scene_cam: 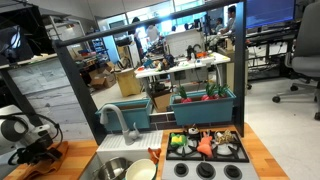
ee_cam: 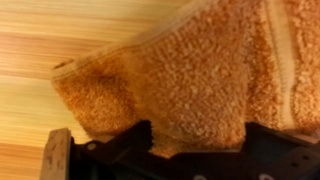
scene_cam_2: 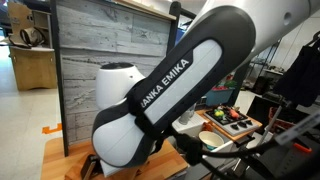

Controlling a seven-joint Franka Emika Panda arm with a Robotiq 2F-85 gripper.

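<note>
An orange-brown terry towel [ee_cam: 195, 75] lies rumpled on the wooden counter and fills most of the wrist view. One hemmed corner points left, and a lighter band crosses its right side. My gripper is low over the towel's near part, its black fingers wide apart with cloth visible in the gap. Whether the fingertips touch the cloth is hard to tell. In the first exterior view the towel [scene_cam: 60, 148] shows at the lower left, partly hidden by the gripper [scene_cam: 36, 158]. The arm covers most of it in the second exterior view.
Right of the towel are a metal sink [scene_cam: 113, 140] with a faucet, a cream bowl [scene_cam: 141, 170] and a stove top [scene_cam: 205, 168] with toys on it. A teal planter [scene_cam: 205, 108] stands behind. A grey plank wall [scene_cam: 50, 92] rises behind the towel.
</note>
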